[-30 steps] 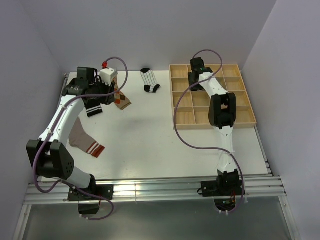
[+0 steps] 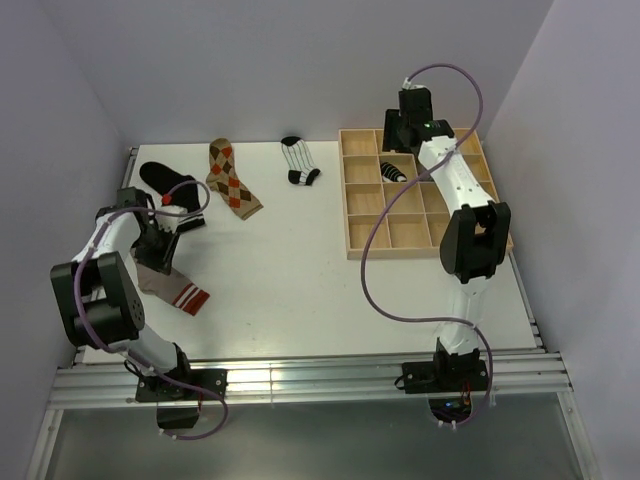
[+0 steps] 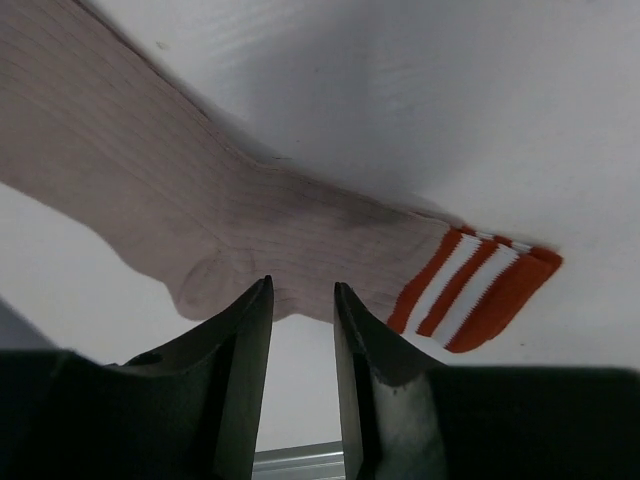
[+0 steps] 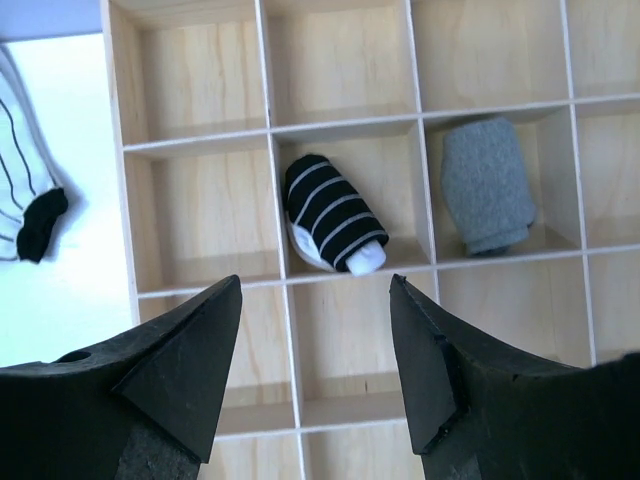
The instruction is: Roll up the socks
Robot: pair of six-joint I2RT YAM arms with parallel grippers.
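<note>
A taupe sock (image 3: 300, 235) with a red-and-white striped cuff lies flat at the left of the table. Above it hangs my left gripper, its fingers parted and empty; in the top view the left arm hides the sock's upper part. A rolled black sock with white stripes (image 4: 335, 215) rests in one compartment of the wooden box (image 4: 350, 130). My right gripper is open over the box, with nothing held. A rolled grey sock (image 4: 487, 185) fills the compartment to the right of the striped one.
Further flat socks lie along the back: a black one (image 2: 170, 185), an argyle one (image 2: 230, 180) and a white striped one (image 2: 300, 160). The middle of the table (image 2: 270, 270) is bare. Most compartments seen in the right wrist view are empty.
My right gripper, earlier down at the wooden box, has risen away from it. The left arm has swung from near the argyle and black socks down over the taupe one.
</note>
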